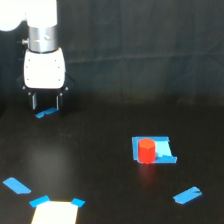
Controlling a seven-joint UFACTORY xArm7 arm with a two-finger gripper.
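Note:
My gripper [46, 101] hangs at the upper left, below its white hand [44, 70]. Its two dark fingers stand apart, and nothing shows between them, so it is open. A small red block [147, 151] lies to the right of centre on the dark table. Blue tape [150, 138] frames the spot where it rests. The block is well to the right of the gripper and nearer the camera, with clear space between the two.
A bright pale-yellow object [54, 213] at the bottom left is cut off by the frame edge, with blue tape at its upper corners. Other blue tape strips mark the table [95, 150] at lower left [16, 186] and lower right [187, 195]. The middle is bare.

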